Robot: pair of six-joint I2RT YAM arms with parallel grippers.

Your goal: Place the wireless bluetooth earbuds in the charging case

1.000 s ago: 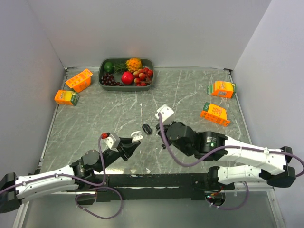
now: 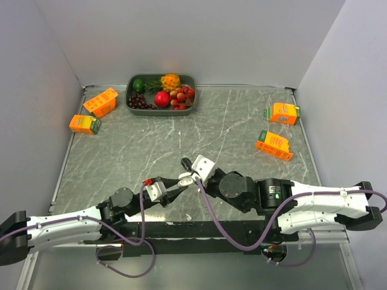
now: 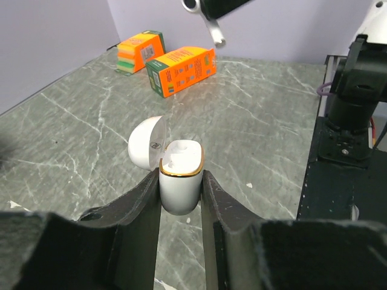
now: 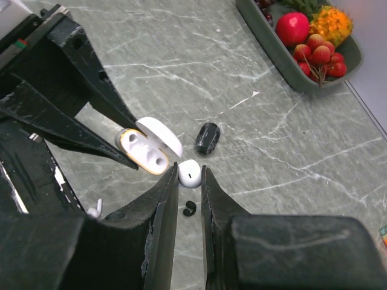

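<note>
The open white charging case is held upright in my left gripper, lid standing up; in the right wrist view its two empty wells (image 4: pixel 144 151) face up. My right gripper is shut on a small white earbud (image 4: pixel 189 171), just right of the case and apart from it in that view. In the top view both grippers meet near the centre, partly hiding each other. A dark oblong object (image 4: pixel 207 138) and a small black piece (image 4: pixel 189 208) lie on the table.
A green tray (image 2: pixel 160 112) of fruit stands at the back. Orange cartons lie at the left (image 2: pixel 84 124) and right (image 2: pixel 274 145). The grey marble table is mostly clear between them; its front edge is dark.
The right arm has come leftward, toward the front and slightly up, closer to the case. The left arm with the case has shifted slightly right.
</note>
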